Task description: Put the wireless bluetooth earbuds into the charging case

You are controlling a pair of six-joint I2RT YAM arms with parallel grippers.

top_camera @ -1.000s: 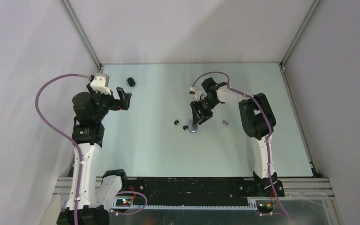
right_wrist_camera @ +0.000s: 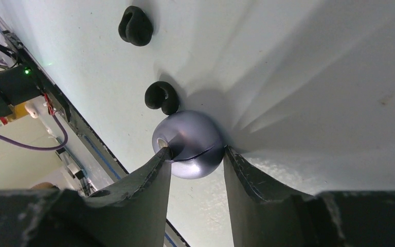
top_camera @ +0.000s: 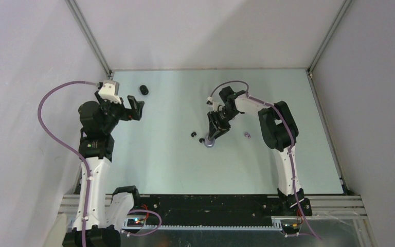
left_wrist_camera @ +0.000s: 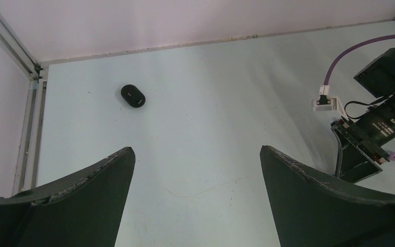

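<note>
A rounded metallic-purple charging case (right_wrist_camera: 193,128), with a seam across it, lies on the table. My right gripper (top_camera: 210,136) reaches down over it, the fingers partly apart with the case between. In the right wrist view its fingers (right_wrist_camera: 159,164) come up to the case on both sides; whether they grip it cannot be told. Close against the case is a small black curled earbud (right_wrist_camera: 163,98), and a second black earbud (right_wrist_camera: 136,27) lies farther off. Small purple pieces (top_camera: 247,135), perhaps earbuds, rest right of my right gripper, inside the bend of that arm. My left gripper is open and empty.
A black oval case-like object (top_camera: 144,89) lies at the far left of the table (top_camera: 164,164). Its middle left and front are clear. The right forearm spans the right side.
The nearer black earbud has shifted slightly left too. The left arm stays still.
</note>
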